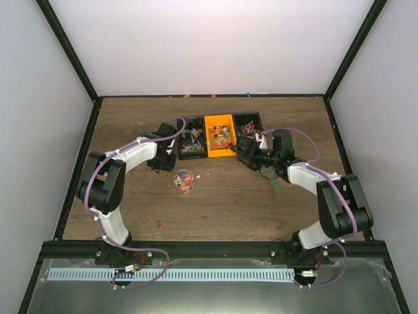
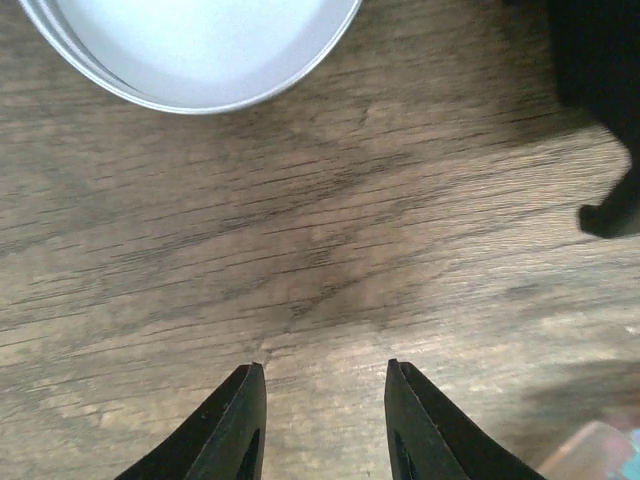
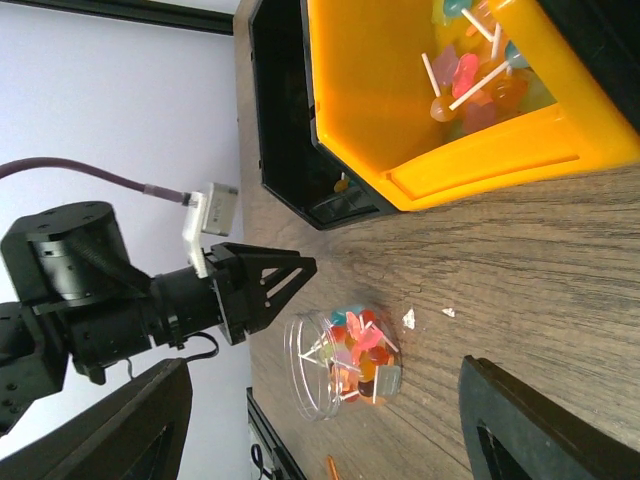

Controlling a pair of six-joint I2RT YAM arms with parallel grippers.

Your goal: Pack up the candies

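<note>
The clear jar (image 1: 183, 181), filled with colourful candies (image 3: 362, 350), is open-topped on the table below the bins. Left of it in the top view is my left gripper (image 1: 170, 157); the left wrist view shows its fingers (image 2: 235, 425) apart, with only bare wood between them. A round white dish-like piece (image 2: 205, 45), perhaps a lid, lies near that gripper. My right gripper (image 1: 239, 150) is beside the yellow bin's front right corner. Its fingers (image 3: 120, 425) are spread wide and hold nothing. Lollipops (image 3: 478, 85) lie inside the yellow bin (image 3: 375, 95).
Black bins (image 1: 191, 148) flank the yellow one, both with candies inside. A green object (image 1: 275, 185) lies under the right arm. Small white scraps (image 3: 409, 318) are near the jar. The table's front middle is mostly clear.
</note>
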